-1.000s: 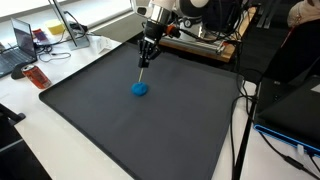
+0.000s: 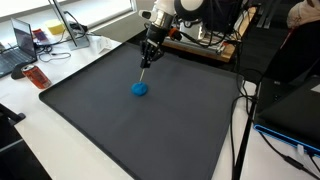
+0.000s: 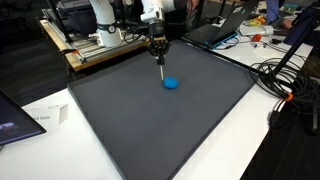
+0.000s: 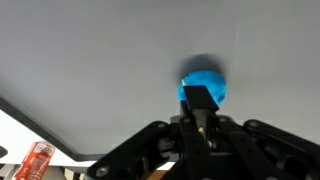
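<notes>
A bright blue rounded piece (image 2: 139, 89) rests on or just over the dark tabletop (image 2: 110, 115). From it a thin pale stick (image 3: 162, 72) rises to my gripper (image 2: 146, 64), which is shut on the stick's upper end. In exterior view 2 the same blue piece (image 3: 170, 83) lies at the stick's foot, and my gripper (image 3: 159, 55) is above it. Looking down in the wrist view, the black fingers (image 4: 199, 98) cover the stick and part of the blue piece (image 4: 206, 79). Whether the blue piece touches the table is hard to tell.
A red can (image 2: 36, 76) stands beyond the table's left edge in exterior view 1; part of a red can (image 4: 35, 160) also shows in the wrist view. Dark cables (image 3: 296, 85) lie off the table. Most of the tabletop is bare.
</notes>
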